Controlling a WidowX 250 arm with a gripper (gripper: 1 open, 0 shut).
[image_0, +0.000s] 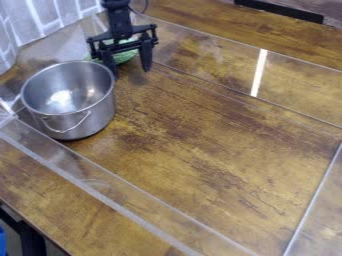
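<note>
My black gripper (120, 47) is at the top left, reaching down over a green object (123, 59) that looks like a cloth and is partly hidden beneath it. Whether the fingers are closed on it is too small to tell. In front of it on the left stands a large steel pot (68, 99) with a wire handle, upright on the wooden surface.
The wooden table (214, 140) is clear across the middle and right. Transparent strips or edges run along its sides. A pale, crinkled backing lies at the upper left, and a dark edge is at the top right.
</note>
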